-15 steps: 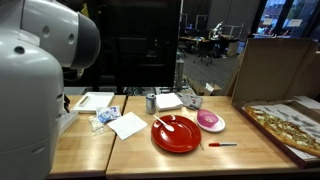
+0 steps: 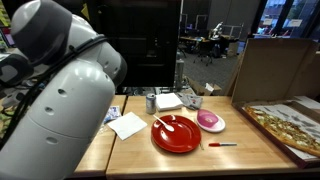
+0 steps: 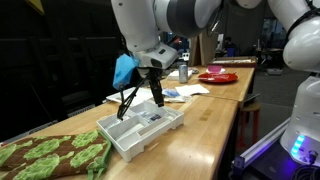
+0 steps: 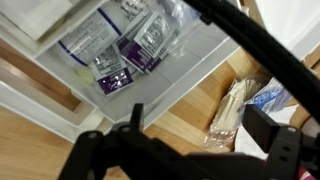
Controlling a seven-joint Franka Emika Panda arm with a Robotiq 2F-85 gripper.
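Observation:
My gripper is open, with nothing between its fingers. In the wrist view, it hangs beside a white compartment tray (image 4: 176, 88) holding several small packets: white printed ones (image 4: 90, 38) and dark purple ones (image 4: 115, 81). A clear wrapped packet (image 4: 232, 108) lies on the wood outside the tray, close to the right finger, with a blue-and-white packet (image 4: 272, 97) beside it. From exterior view 2, the gripper (image 3: 157, 93) is just above the tray (image 3: 130, 143). Exterior view 1 shows the arm (image 2: 62, 108) but not the fingers.
A red plate (image 2: 176, 138) with a white spoon (image 2: 163, 124), a white napkin (image 2: 127, 125), a metal can (image 2: 151, 103), a pink bowl (image 2: 207, 117) and a red marker pen (image 2: 222, 145) share the table. A pizza box (image 2: 285, 75) stands right. Green-patterned cloth (image 3: 55, 155) lies beside the tray.
In exterior view 1 the arm has swung and tilted, its upper part now reaching farther right across the view and covering the white tray at the left. The table objects have not moved.

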